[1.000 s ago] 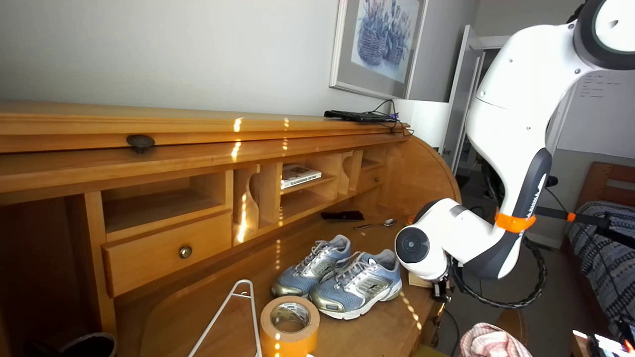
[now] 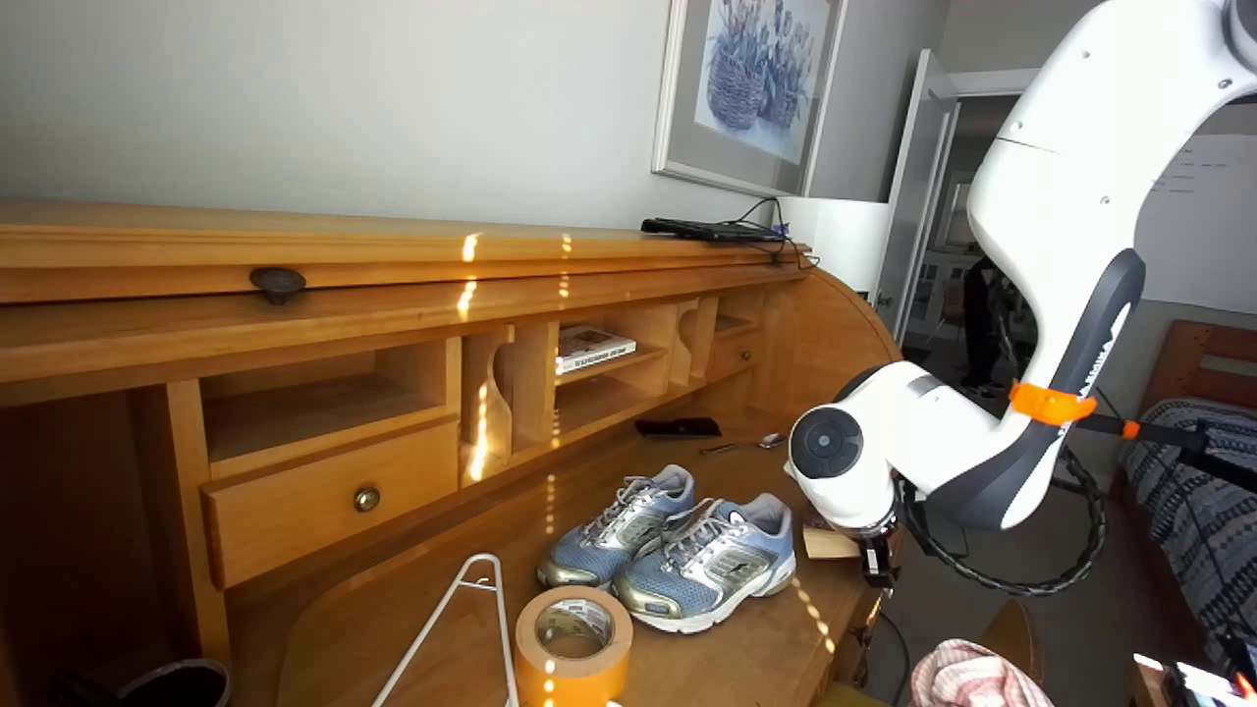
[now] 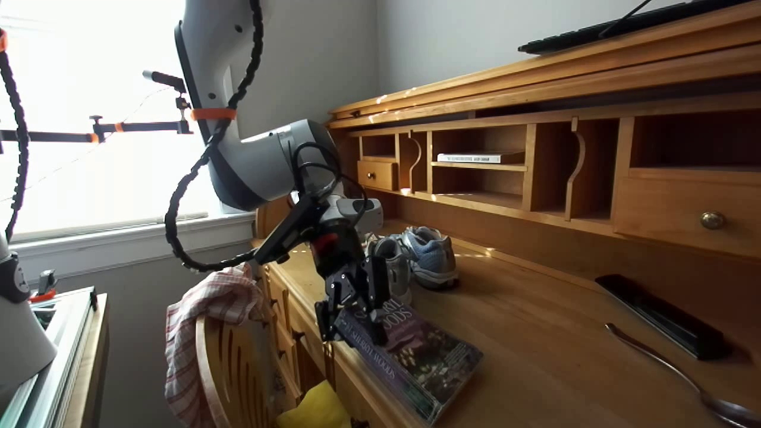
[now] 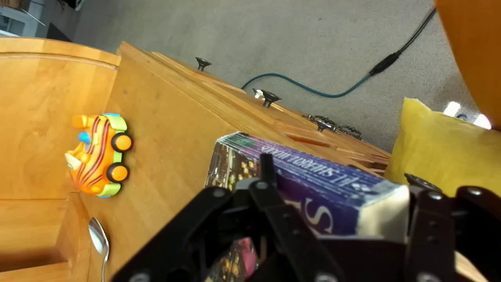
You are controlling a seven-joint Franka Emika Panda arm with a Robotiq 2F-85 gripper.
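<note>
A thick paperback book (image 3: 428,349) with a purple spine is pinched near one end by my gripper (image 3: 354,324). In the wrist view, the fingers are shut on the book (image 4: 328,188), one finger on the cover side and the other on the opposite side, with the spine facing up in the picture. From exterior view 2 the book looks to be at the desk's front edge; whether its far end touches the desktop I cannot tell. In exterior view 1 the gripper (image 2: 878,561) is small, and the wrist hides most of the book.
A pair of running shoes (image 2: 707,560), a tape roll (image 2: 607,673) and a white hanger (image 2: 507,636) occupy the desk. A toy car (image 4: 99,155), a spoon (image 4: 98,237) and a black case (image 3: 663,314) lie elsewhere on it. A chair (image 3: 235,364) stands in front.
The arm has shifted to the right in exterior view 1.
</note>
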